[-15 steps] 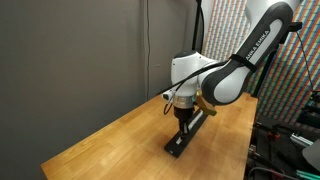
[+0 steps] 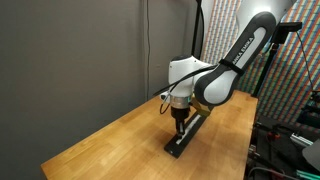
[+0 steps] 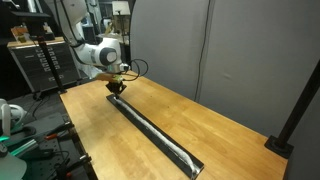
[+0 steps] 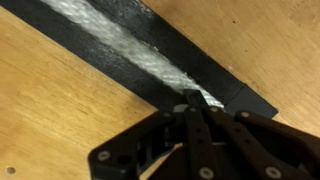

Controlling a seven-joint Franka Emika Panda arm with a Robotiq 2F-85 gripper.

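Note:
A long black board (image 3: 150, 133) lies flat on the wooden table, with a pale, whitish strip (image 4: 130, 47) running lengthwise along it. At one end of the board, my gripper (image 2: 181, 132) points down, its tips at or just over the pale strip. In the wrist view the gripper is shut, its dark fingertips side by side near the strip's end. No part of the strip clearly shows between the fingers, and whether they touch it is hard to tell. In exterior view 2 the gripper (image 3: 117, 96) is at the board's far end.
Bare wooden table (image 2: 110, 150) extends widely to the left in exterior view 1. A grey partition (image 2: 90, 70) stands behind it. A dark post on a base (image 3: 279, 145) is at the table's right edge in exterior view 2.
The arm has shifted slightly to the left in exterior view 1, with the gripper staying low at the same end of the board. The board looks unmoved.

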